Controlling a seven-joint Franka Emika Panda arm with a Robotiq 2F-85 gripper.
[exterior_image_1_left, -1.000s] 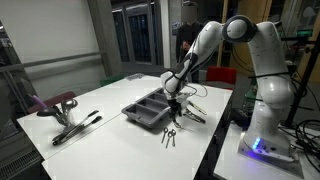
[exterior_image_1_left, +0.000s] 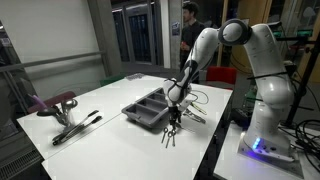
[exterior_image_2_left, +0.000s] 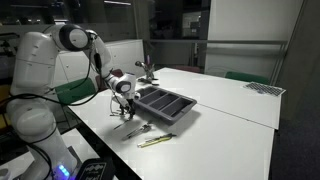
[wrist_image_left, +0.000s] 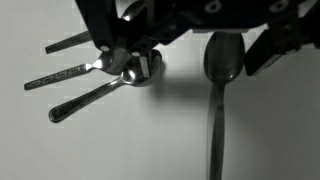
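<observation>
My gripper is open, its dark fingers (wrist_image_left: 128, 52) standing on either side of a single spoon. That spoon (wrist_image_left: 224, 60) lies on the white table with its bowl between the fingers and its handle running toward the bottom of the wrist view. To the left is a group of spoons (wrist_image_left: 92, 99), partly hidden by the left finger. In exterior view 1 the gripper (exterior_image_1_left: 174, 118) is low over the table, by the small cluster of silver cutlery (exterior_image_1_left: 168, 136). Whether the fingers touch the spoon cannot be told.
A grey compartment tray (exterior_image_2_left: 168, 117) stands close beside the gripper. More utensils lie on the table, among them a dark-handled bunch (exterior_image_1_left: 68, 132) at the left in exterior view 1. The right half of the table in exterior view 2 has a dark gridded sheet on it.
Over the last second the gripper has come down slightly and shifted a little right in exterior view 1, toward the cutlery. The tray has not moved.
</observation>
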